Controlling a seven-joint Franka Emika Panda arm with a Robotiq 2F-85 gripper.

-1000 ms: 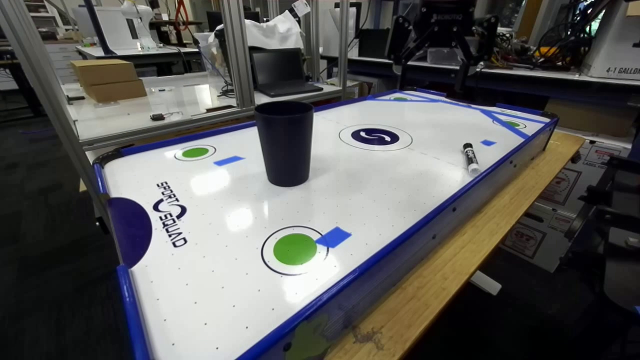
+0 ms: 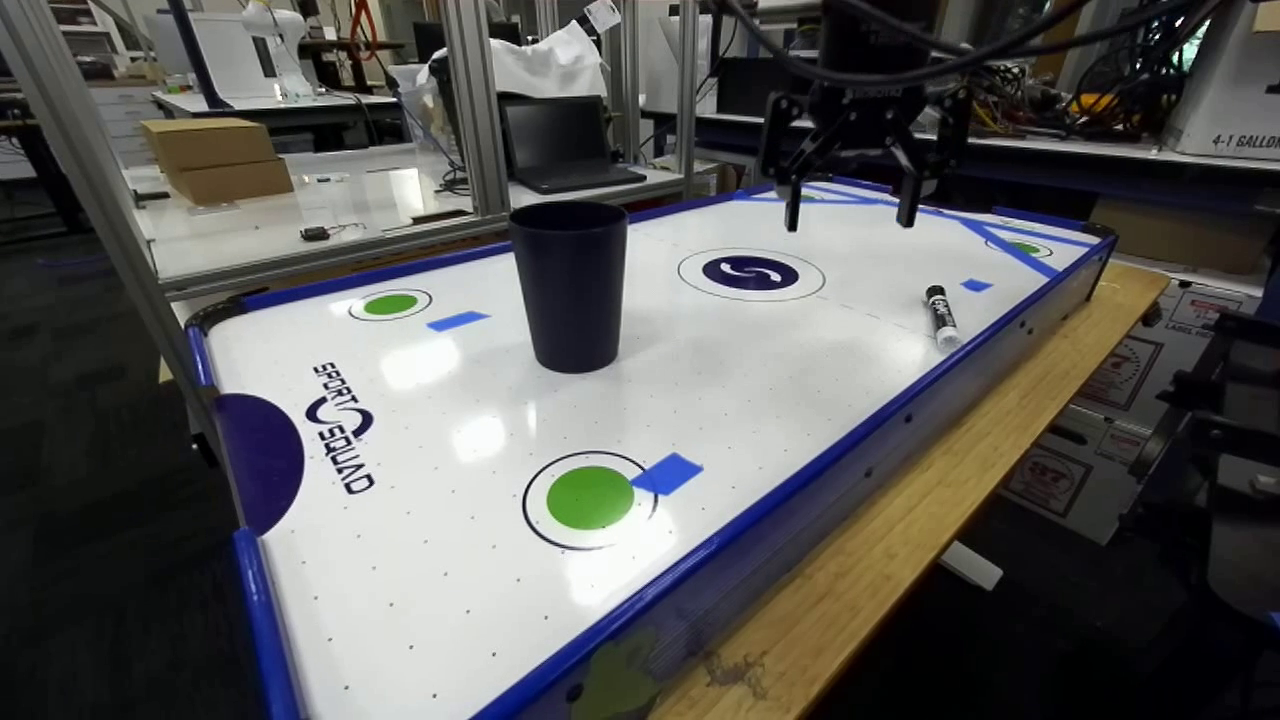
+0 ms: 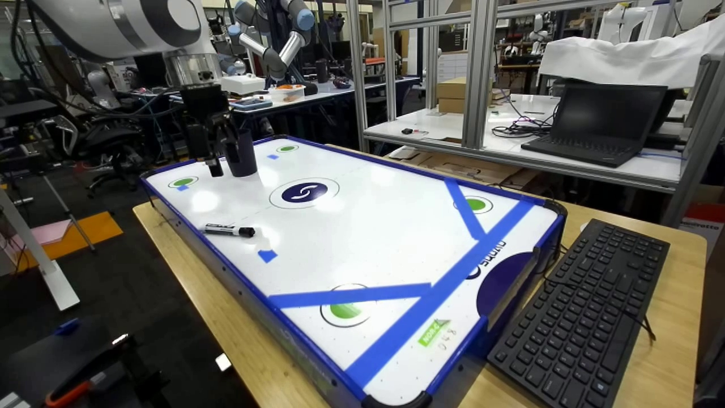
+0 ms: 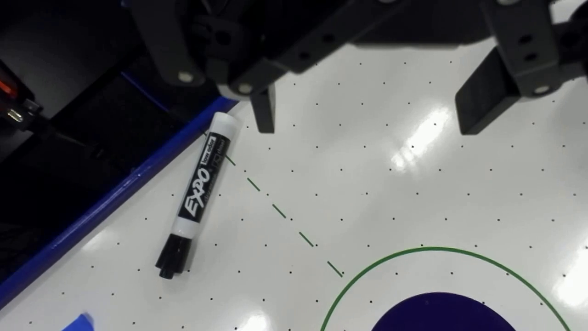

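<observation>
Above the air-hockey table (image 2: 432,600) hangs my gripper (image 2: 849,218), open, its fingers wide apart with nothing between them. In the wrist view the gripper shows at the top, both fingertips over bare white surface. A black-and-white Expo marker (image 4: 201,185) lies flat near the blue side rail, to the left of the fingers and untouched. Its black cap points toward the lower left there. The dark cup (image 2: 572,288) stands upright on the table, well apart from the marker; in exterior view 2 the gripper partly hides the cup (image 3: 242,155).
Blue raised rails (image 3: 319,364) edge the playing surface. Strips of blue tape (image 3: 435,292) lie flat at one end. A black keyboard (image 3: 584,306) rests beyond that end, and a laptop (image 2: 566,142) stands on a side bench behind frame posts. Mid-table is clear.
My gripper has come lower and slightly left in exterior view 1, its fingers open in both frames. Cup and marker stay where they were.
</observation>
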